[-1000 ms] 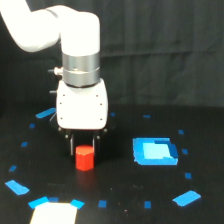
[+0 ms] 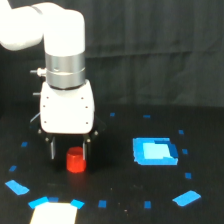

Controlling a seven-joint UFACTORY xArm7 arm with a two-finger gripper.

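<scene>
A small red object rests low in the left half of the dark table. Just above it is my white gripper, pointing down from the upper left. Its two dark fingers stand apart, wider than the red object. The object is closer to the right finger, with a gap on the left side. Whether the right finger touches it cannot be made out.
A blue-edged square with a pale centre lies to the right. Blue tape strips and small blue marks are spread over the table. A pale block sits at the front left edge. Between the gripper and the square the table is clear.
The arm and gripper have shifted left and slightly down. The red object appears a little further left and lower, and now sits nearer the right finger.
</scene>
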